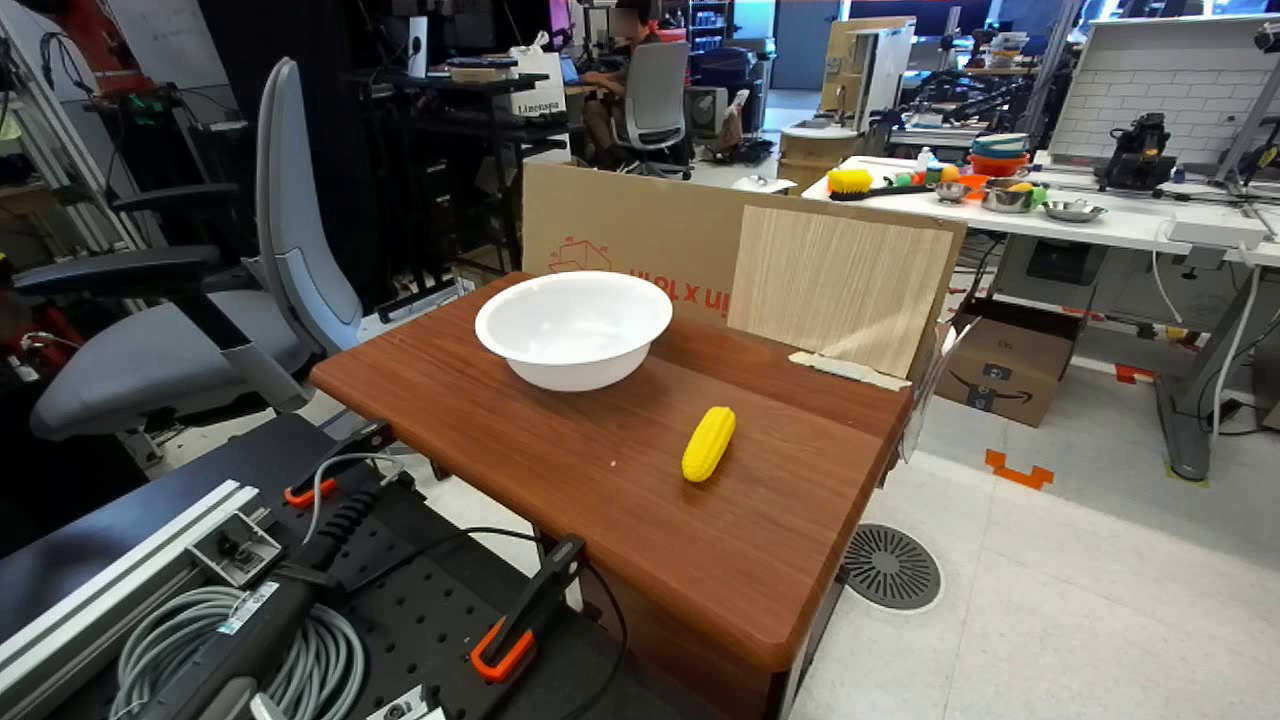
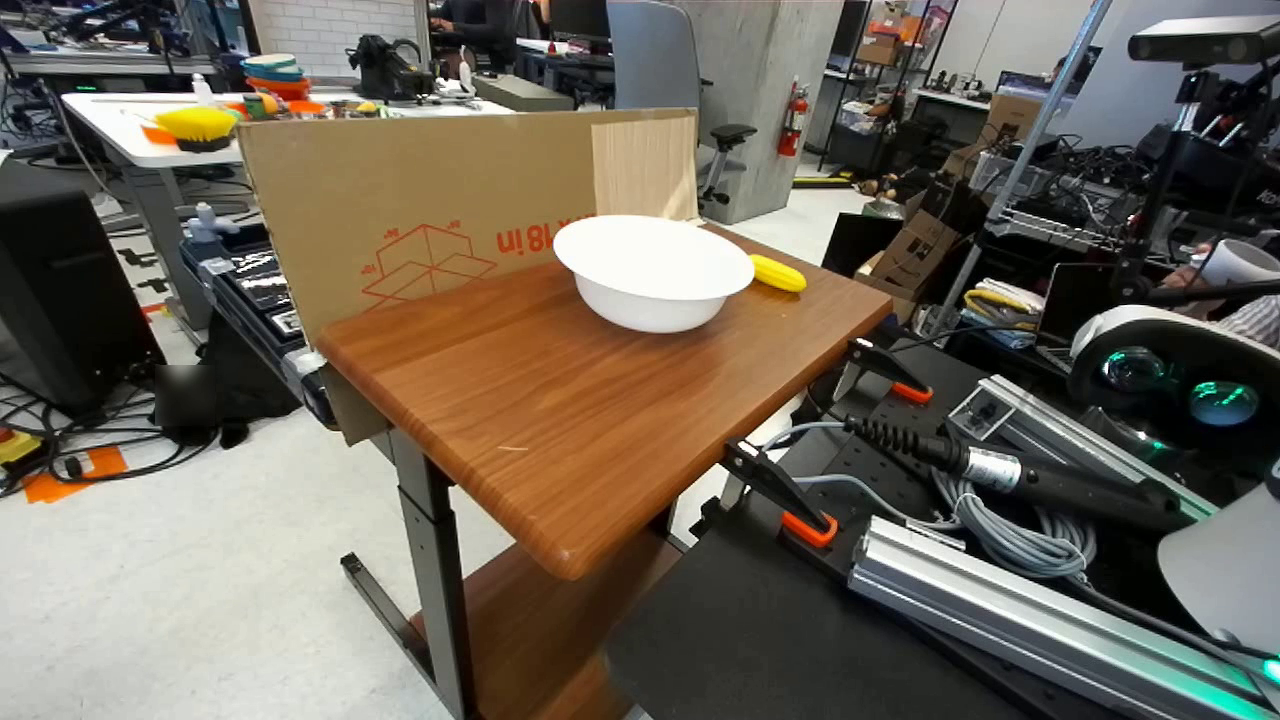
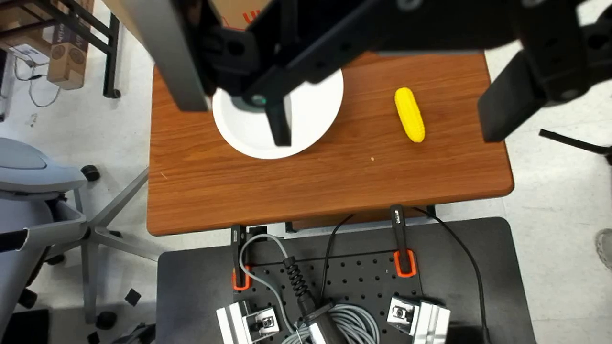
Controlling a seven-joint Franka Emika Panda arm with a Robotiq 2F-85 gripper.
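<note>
A yellow corn cob (image 1: 709,444) lies on the brown wooden table (image 1: 504,420), apart from a wide white bowl (image 1: 573,330). In exterior view 2 the bowl (image 2: 651,278) partly covers one end of the corn (image 2: 777,274). From above, in the wrist view, the bowl (image 3: 298,123) is to the left of the corn (image 3: 410,114). My gripper hangs high over the table with its fingers wide apart and nothing held. The left finger (image 3: 279,123) and the arm's dark parts hide some of the bowl. Neither exterior view shows the gripper.
A cardboard panel (image 2: 420,204) stands along the table's back edge. Black clamps with orange tips (image 3: 404,263) grip the front edge, beside a black perforated plate (image 3: 355,275) with coiled grey cable (image 3: 355,321). Around the corn the tabletop is clear.
</note>
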